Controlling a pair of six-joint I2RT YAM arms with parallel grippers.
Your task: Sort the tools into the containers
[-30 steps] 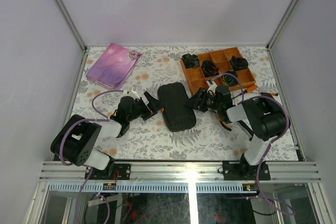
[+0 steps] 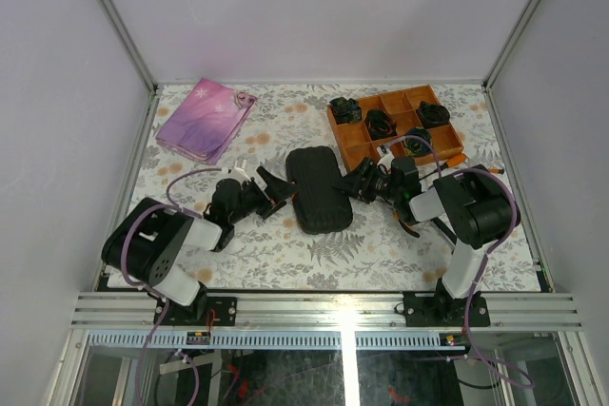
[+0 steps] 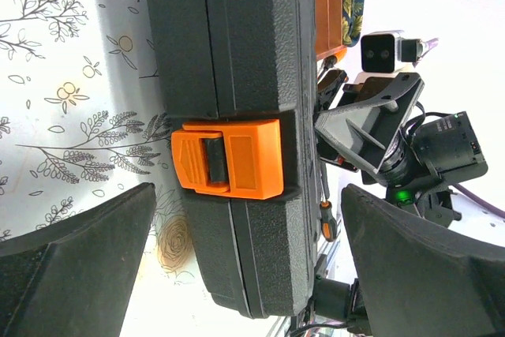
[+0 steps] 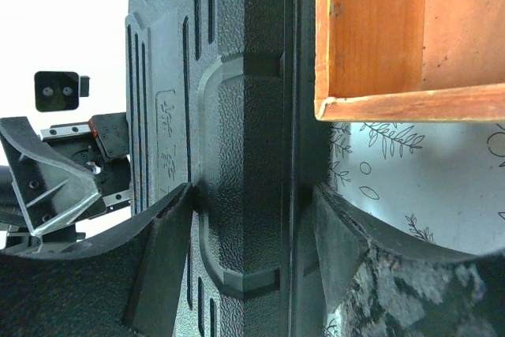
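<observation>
A black hard case [image 2: 322, 189] lies mid-table. In the left wrist view, its orange latch [image 3: 229, 159] sits between and ahead of the spread fingers of my left gripper, which is open and holds nothing. From the other side, my right gripper has its fingers on either side of the case's edge [image 4: 245, 155]; whether they are pressed tight on it does not show. An orange compartment box [image 2: 392, 121] stands at the back right, with several dark bundles [image 2: 379, 124] in its compartments.
A folded pink-purple cloth [image 2: 205, 121] lies back left. Orange-handled tools [image 2: 457, 160] lie right of the box, partly under the right arm. In the right wrist view, the box's wooden wall [image 4: 410, 106] is close beside the case. The table's front middle is clear.
Compared with about a second ago, the case is turned slightly, its near end further left, and now lies straighter. The left arm's rear part has shifted slightly right; the right gripper has hardly moved.
</observation>
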